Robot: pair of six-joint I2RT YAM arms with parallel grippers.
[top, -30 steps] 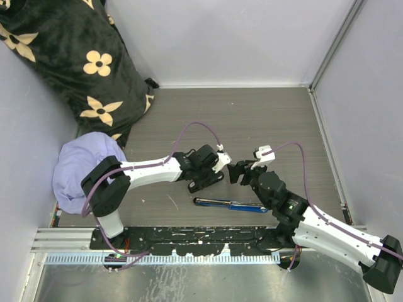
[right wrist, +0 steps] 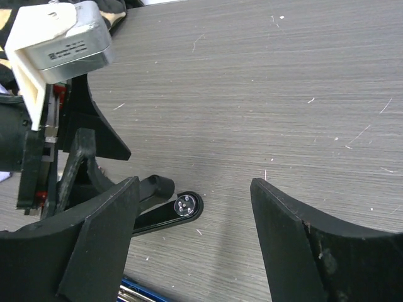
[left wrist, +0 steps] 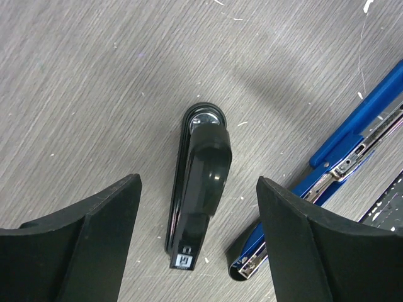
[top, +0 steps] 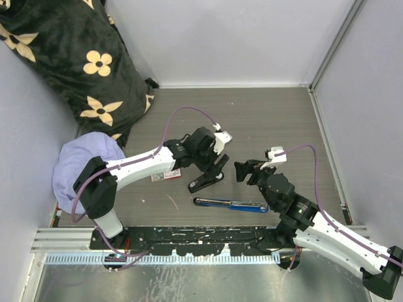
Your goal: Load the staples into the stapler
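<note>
A black stapler (top: pixel 200 184) lies closed on the table, slanting up to the right. Over it hangs my left gripper, open, its fingers apart; the stapler (left wrist: pixel 204 170) appears below the gap, not gripped. In front stretches a long blue stapler (top: pixel 233 205), seemingly opened out, its silver rail (left wrist: pixel 324 187) exposed. Whether staples sit in that rail I cannot tell. My right gripper (top: pixel 244 171) stands open to the right of the black stapler, nothing between its fingers. The right wrist view catches the stapler's round end (right wrist: pixel 185 205) and the left gripper close by.
Small red-and-white boxes (top: pixel 171 173) sit left of the black stapler, partly behind the left arm. A lavender cloth (top: pixel 88 163) and a dark flowered cushion (top: pixel 75 56) fill the left side. The table (top: pixel 264 113) is bare toward the back and right.
My left gripper has moved up and back from the black stapler, uncovering more of it and the small boxes. The right gripper has shifted slightly right. Both staplers look unmoved.
</note>
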